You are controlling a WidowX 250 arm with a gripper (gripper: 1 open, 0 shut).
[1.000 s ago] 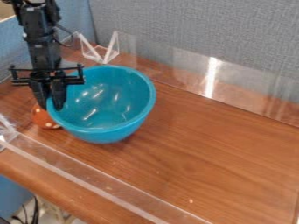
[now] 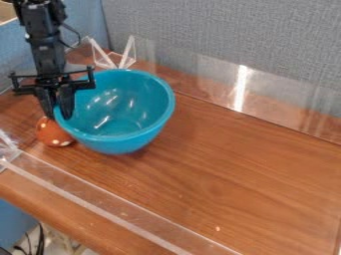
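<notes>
My gripper (image 2: 63, 102) is shut on the left rim of a teal plastic bowl (image 2: 123, 120), which it holds slightly tilted at the left side of the wooden table. A small orange-red object (image 2: 52, 135) with white marks lies under the bowl's left edge, partly hidden by bowl and gripper.
The right and front middle of the table are bare. A grey textured panel (image 2: 240, 45) and a clear strip stand along the back, white wire-like pieces at the back left, and clear strips along the front and left edges.
The bowl and my gripper have shifted slightly to the left and up, showing a little more of the orange-red object.
</notes>
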